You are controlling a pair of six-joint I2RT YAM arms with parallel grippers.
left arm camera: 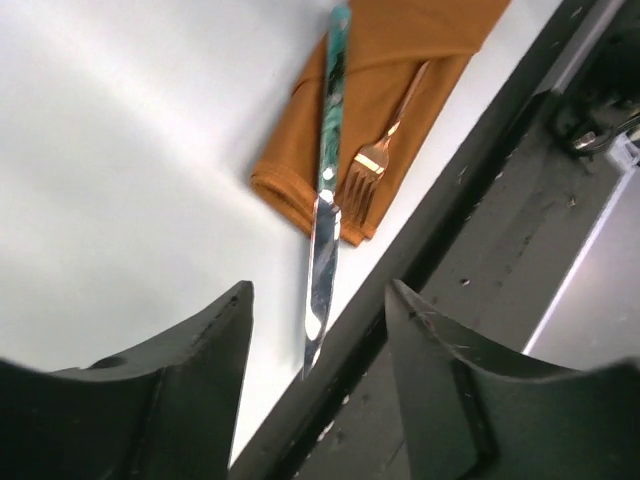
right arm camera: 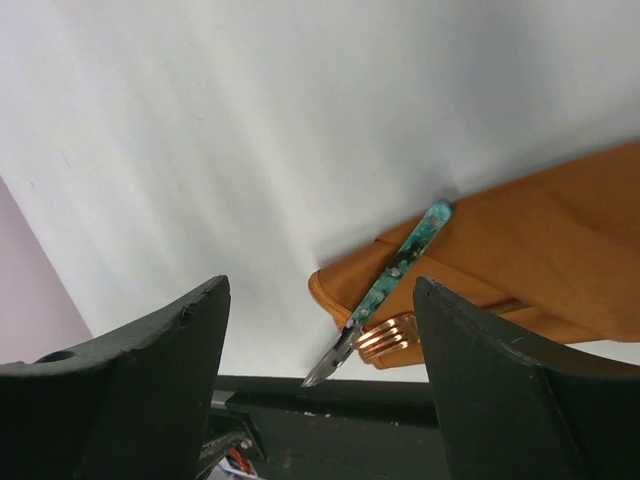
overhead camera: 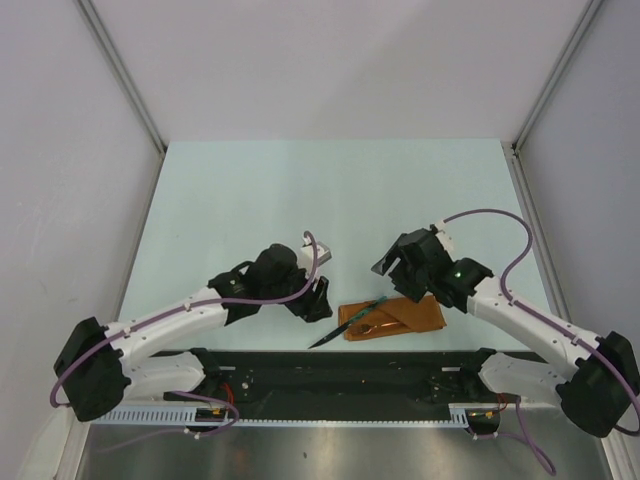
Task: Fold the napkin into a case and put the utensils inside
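Observation:
A brown napkin, folded, lies near the table's front edge. A fork rests on it. A knife with a green handle lies diagonally across it, blade reaching past the napkin toward the front edge. My left gripper is open just left of the napkin, the blade between and beyond its fingertips in the left wrist view, not held. My right gripper hovers above the napkin's left part and the knife; its fingers stand apart with no held thing visible between them.
The white tabletop is clear behind both arms. The dark front edge of the table runs close below the napkin and the knife's tip.

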